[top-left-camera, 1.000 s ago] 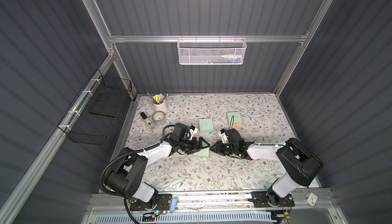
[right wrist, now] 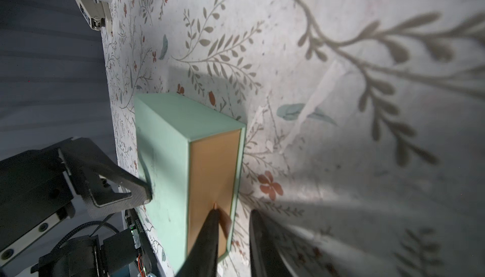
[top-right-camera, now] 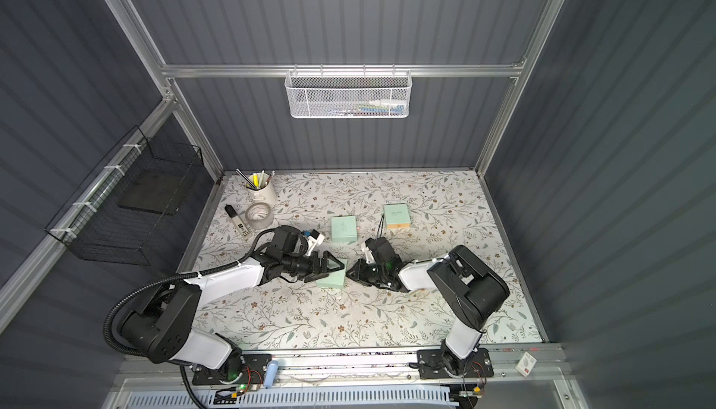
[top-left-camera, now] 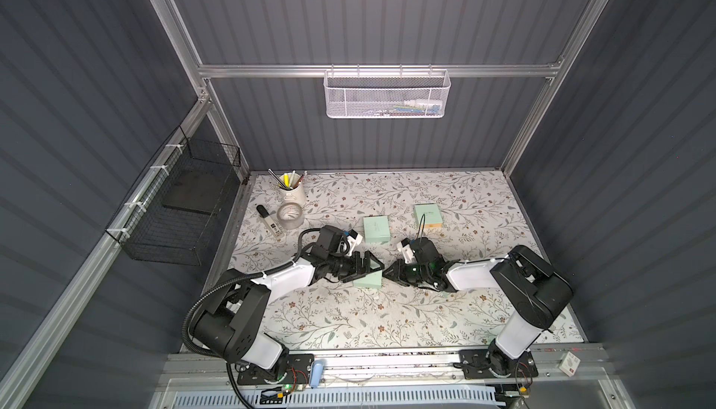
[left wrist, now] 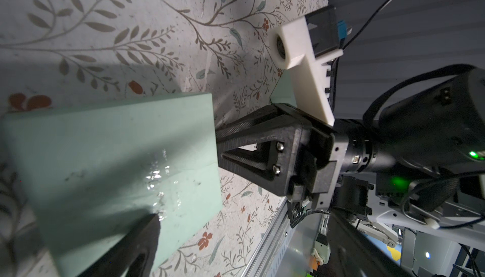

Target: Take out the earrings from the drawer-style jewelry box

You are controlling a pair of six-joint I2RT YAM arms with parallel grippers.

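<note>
A mint-green drawer box (top-left-camera: 367, 281) rests on the table between my two grippers. The right wrist view shows its tan drawer front (right wrist: 214, 168) and a small brown pull tab (right wrist: 224, 221); the drawer looks closed. My left gripper (top-left-camera: 364, 271) stands open over the box top, its fingers apart. My right gripper is part open at the drawer front, its fingers (right wrist: 203, 249) close to the tab. Whether the tab lies between them or just behind one is hard to tell. No earrings show.
Two more mint boxes stand behind, one in the middle (top-left-camera: 376, 229) and one to the right (top-left-camera: 428, 216). Tape (top-left-camera: 290, 215), a marker (top-left-camera: 268, 222) and a pen cup (top-left-camera: 293, 192) occupy the back left. The front table is clear.
My right arm's elbow has swung slightly inward, and its wrist has turned a little near the drawer front. The left arm and the box look unmoved.
</note>
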